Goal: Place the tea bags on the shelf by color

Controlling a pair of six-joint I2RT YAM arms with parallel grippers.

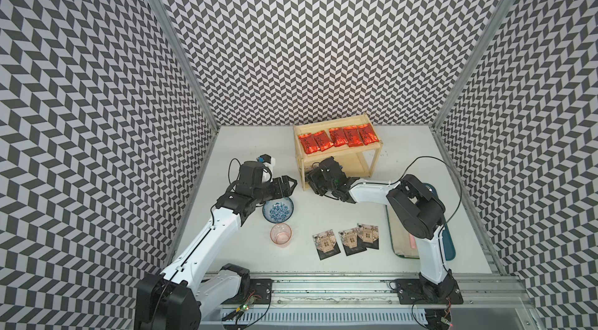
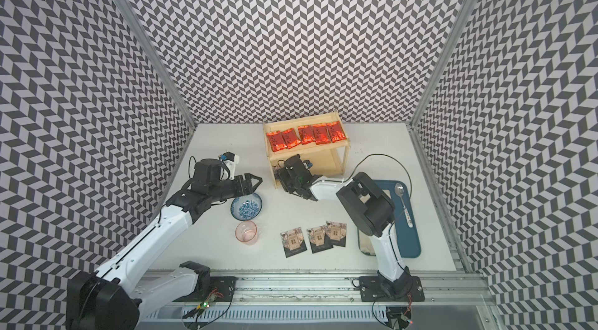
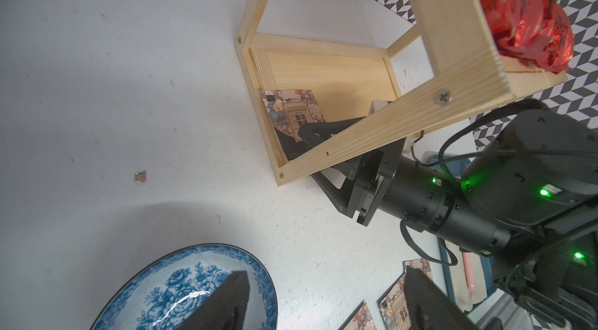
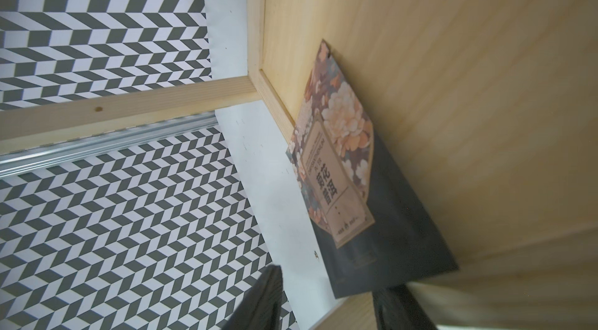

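Several red tea bags (image 1: 337,135) lie in a row on the top board of the wooden shelf (image 1: 333,122). One dark flowered tea bag (image 4: 339,162) is on the lower board, at its left end. My open right gripper reaches into that lower level, its fingers (image 4: 264,299) close to the near edge of this bag; whether they touch it, I cannot tell. Three similar dark tea bags (image 1: 325,244) lie on the table in front, two of them overlapping. My left gripper (image 1: 291,185) hangs open and empty over the bowl's far side.
A blue patterned bowl (image 1: 277,210) and a pink glass (image 1: 281,234) stand below the left arm. At right lie a blue tray (image 2: 408,246) and a spoon (image 2: 405,205). A shelf post (image 3: 464,18) and front rail (image 3: 373,127) stand close by the right gripper.
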